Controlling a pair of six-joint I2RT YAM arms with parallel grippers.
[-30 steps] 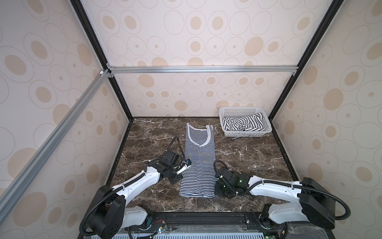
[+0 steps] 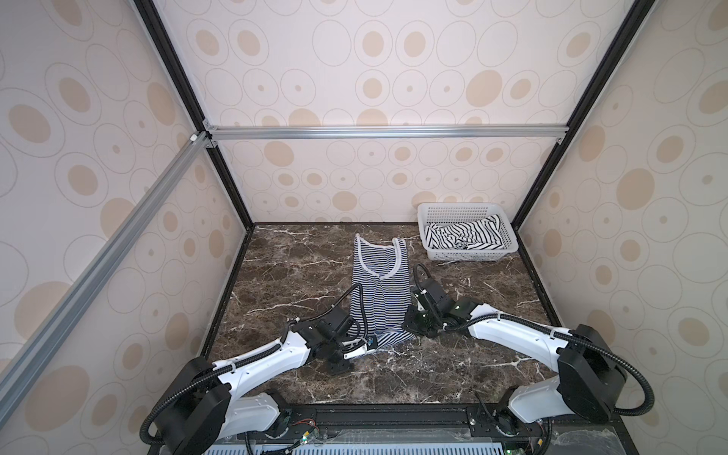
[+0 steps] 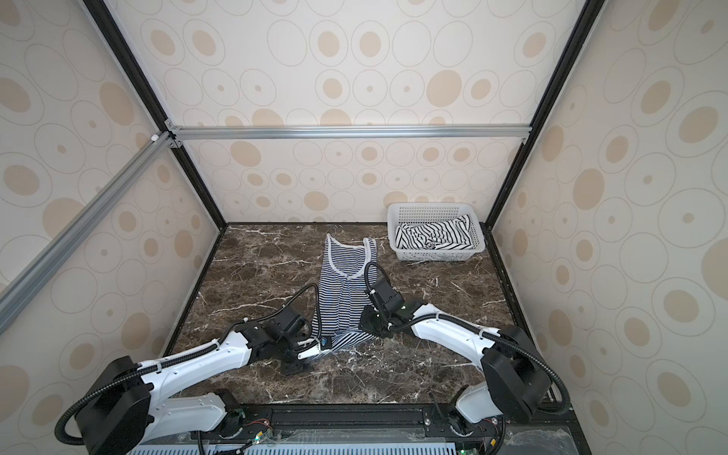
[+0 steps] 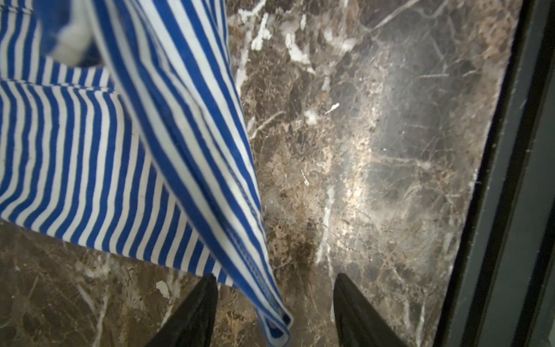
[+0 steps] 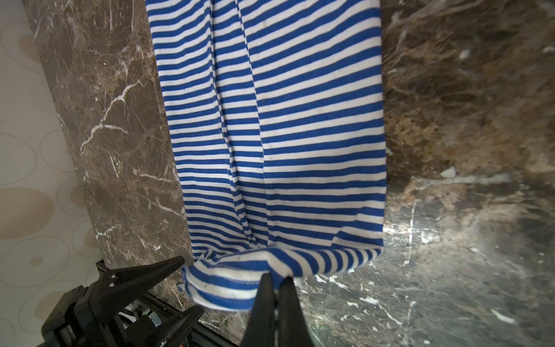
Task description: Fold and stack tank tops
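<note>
A blue-and-white striped tank top (image 2: 379, 295) lies on the table, white-trimmed neckline toward the back wall. Its bottom hem is lifted and folded up slightly. At that hem, my right gripper is shut with a pinch of striped cloth (image 5: 231, 280) between its fingertips. My left gripper stands open near the other end of the hem. A folded edge of cloth (image 4: 231, 243) reaches down into the gap between its fingers, which do not close on it.
At the back right, a white basket (image 2: 468, 254) holds crumpled black-and-white striped cloth (image 2: 464, 232). The marble-look table (image 2: 288, 258) is bare to the left of the top and at the front right.
The tank top lay flat a second ago. Its right hem corner was pulled up and back, and the hem now sits farther back. My left gripper moved forward to the hem; my right gripper moved back.
</note>
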